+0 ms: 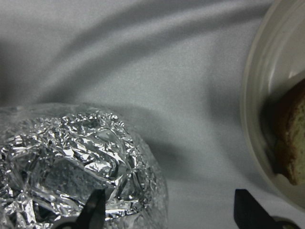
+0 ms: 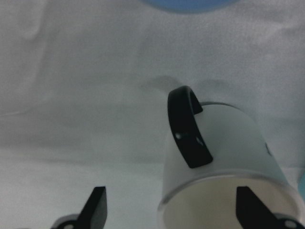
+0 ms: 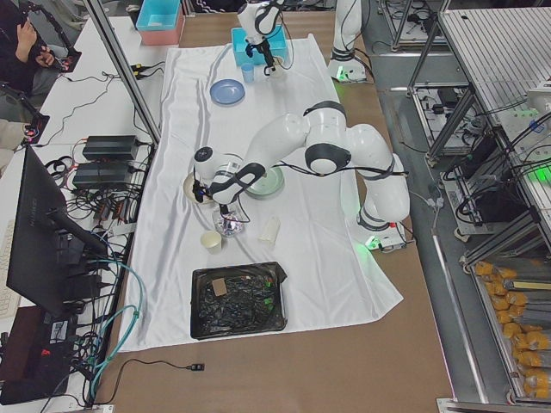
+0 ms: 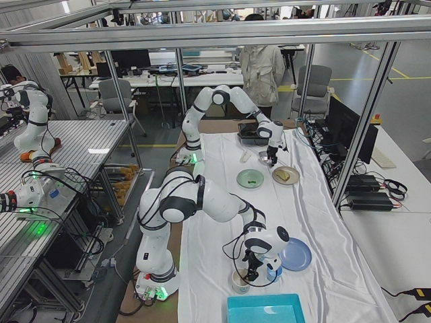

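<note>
In the left wrist view a crumpled foil-lined bowl [image 1: 71, 167] lies below my left gripper, whose fingers stand apart, beside a cream plate [image 1: 257, 119] with a piece of bread [image 1: 293, 138]. In the right wrist view a white mug [image 2: 224, 138] with a black handle sits under my right gripper, which is open, one finger over the mug's mouth. In the camera right view a green plate [image 4: 250, 178] stands near the middle of the cloth.
A blue plate [image 4: 295, 254], a blue cup [image 3: 247, 73] and a teal bin [image 4: 264, 309] are near my right arm. A black tray [image 3: 238, 327] and a cream cup [image 3: 211, 242] lie on the left arm's side. The cloth between is largely clear.
</note>
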